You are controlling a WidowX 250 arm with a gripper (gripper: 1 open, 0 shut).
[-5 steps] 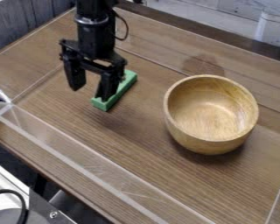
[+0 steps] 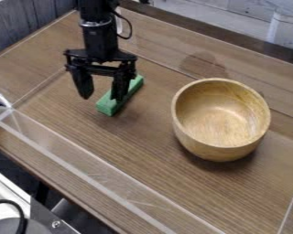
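Note:
My black gripper [image 2: 102,80] hangs from the top of the camera view, open, low over the table on the left of centre, its two fingers spread to either side. A green oblong object [image 2: 113,102] lies on the wooden table beside and partly under it, tilted diagonally. Whether a finger touches it I cannot tell.
A large tan bowl [image 2: 220,122] sits on the right. The front and left of the table [image 2: 124,174] are clear. A dark mesh edge runs along the top left, and black cables lie at the bottom left corner.
The gripper has turned about its vertical axis. The green object shows more of its lower left end.

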